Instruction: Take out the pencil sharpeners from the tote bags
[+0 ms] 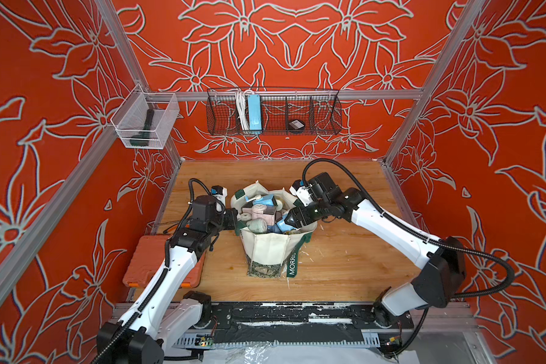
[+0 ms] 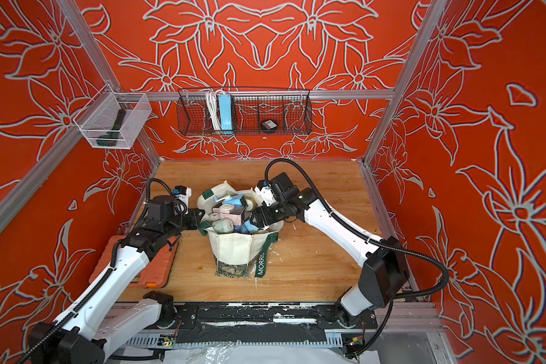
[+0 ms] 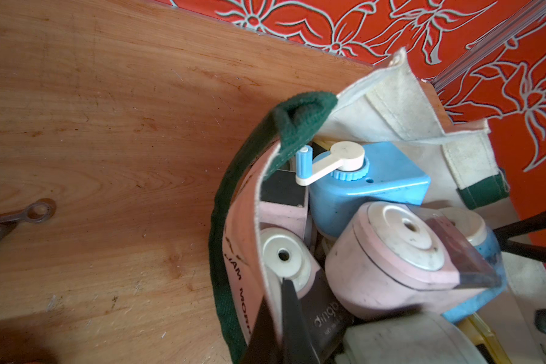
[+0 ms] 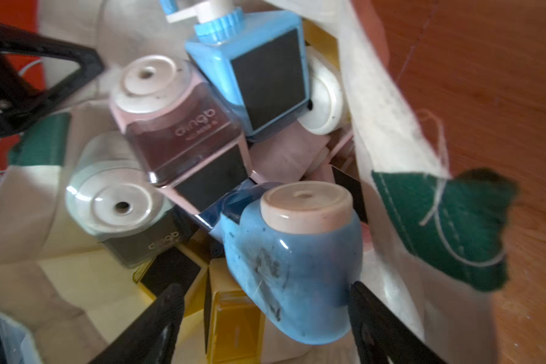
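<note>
A cream tote bag (image 1: 270,248) stands upright on the table, filled with several pencil sharpeners. My left gripper is shut on the bag's left-side rim, the cloth between its fingers. Inside the bag, my right gripper is part open, with its dark fingers (image 4: 373,321) either side of a smudged blue sharpener (image 4: 297,267). Whether the pads touch it, I cannot tell. Around it lie a pink sharpener (image 4: 179,130), a blue crank sharpener (image 4: 267,66), a grey-white one (image 4: 121,203) and a yellow one (image 4: 236,327). Lower ones are partly hidden.
An orange case (image 1: 151,257) lies at the table's left, partly under the left arm. A wire basket (image 1: 273,115) and a clear bin (image 1: 145,124) hang above. The wooden table (image 1: 370,242) is bare to the right of the bag.
</note>
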